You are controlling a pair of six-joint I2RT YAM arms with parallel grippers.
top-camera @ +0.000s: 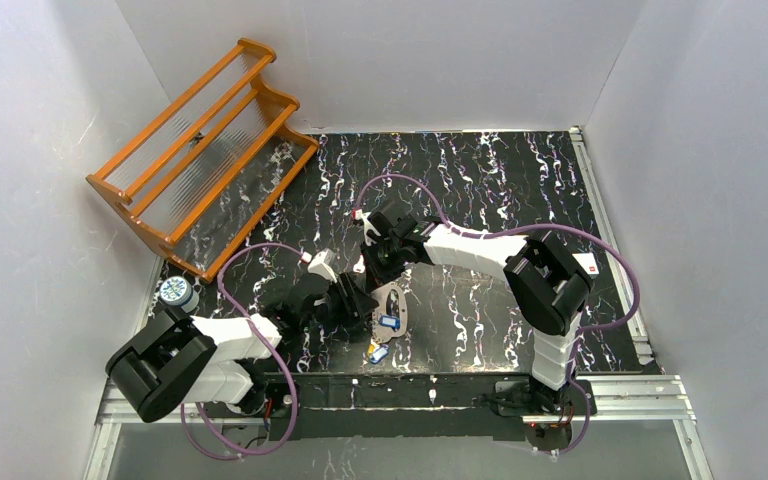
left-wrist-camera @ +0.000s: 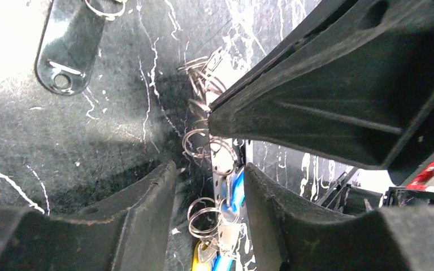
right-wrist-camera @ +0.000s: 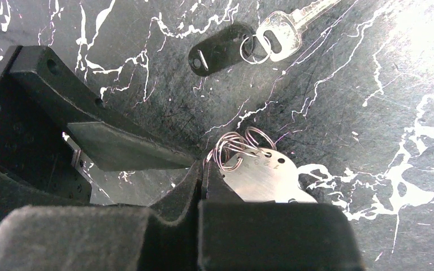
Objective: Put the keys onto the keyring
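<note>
A flat silver plate (top-camera: pixel 401 306) with silver rings along its edge is held tilted over the dark marbled table by my right gripper; the left wrist view shows the plate (left-wrist-camera: pixel 224 164) nearly edge-on. My right gripper is shut on a ring at the plate's edge, the pinched spot mostly covered by its fingers. Close beside it, my left gripper stands part open, nothing seen gripped, with the rings beyond its gap. A blue key tag (top-camera: pixel 389 322) rests over the plate. Apart from it lies a silver key (right-wrist-camera: pixel 285 34) joined by a small ring to a black tag (right-wrist-camera: pixel 220 51).
Blue and yellow tags (top-camera: pixel 377 353) lie near the table's front edge. A wooden rack (top-camera: pixel 200 160) leans at the back left, and a round white-topped container (top-camera: pixel 177 292) stands at the left. The back right of the table is clear.
</note>
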